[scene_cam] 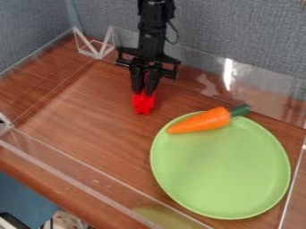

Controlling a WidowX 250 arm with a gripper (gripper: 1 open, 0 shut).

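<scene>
The black gripper [143,82] is low over the wooden table, its fingers brought close together around a red object [143,102]. Only the lower end of the red object shows beneath the fingers; the rest is hidden by the gripper. To the right, an orange carrot [199,122] with a green top rests on the upper part of a round green plate [220,175].
Grey padded walls [239,36] stand behind and at the left. Clear low barriers line the table's edges, with white brackets at the back left and left edge. The wooden table [84,116] is bare left of the plate.
</scene>
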